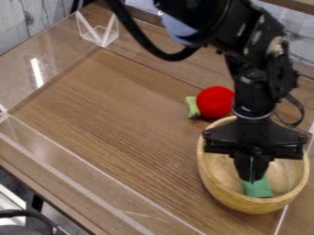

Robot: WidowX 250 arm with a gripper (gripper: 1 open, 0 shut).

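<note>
A black robot arm with its gripper [254, 158] reaches down from the top right into a wooden bowl [221, 188] at the lower right. A green block [258, 187] lies in the bowl, its upper part hidden under the gripper. Whether the fingers are open or touch the block is hard to tell. A red round object [214, 100] sits behind the bowl, with a small green piece [193, 107] beside it.
The wooden table [105, 119] is clear across its middle and left. A clear plastic container [98, 27] stands at the back left. Dark cables hang at the top and lower left edge.
</note>
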